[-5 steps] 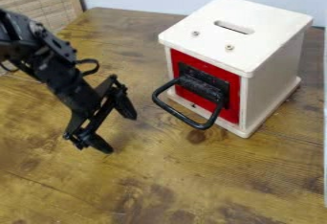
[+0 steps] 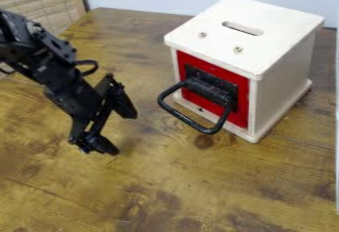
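My black gripper (image 2: 118, 124) hangs low over the wooden table at the left, its two fingers apart with nothing between them. To its right stands a pale wooden box (image 2: 284, 86) with a slot and two bolts on its flat top. The box's front is a red panel (image 2: 236, 125) with a black fitting and a black looped handle (image 2: 180, 114) sticking out toward the gripper. The gripper is apart from the handle.
The table (image 2: 199, 196) is clear in front of the box and below the gripper. A pale wall stands behind, and a light edge runs along the far right.
The gripper has shifted slightly to the left, away from the handle, over the last moments. The box and handle have not moved.
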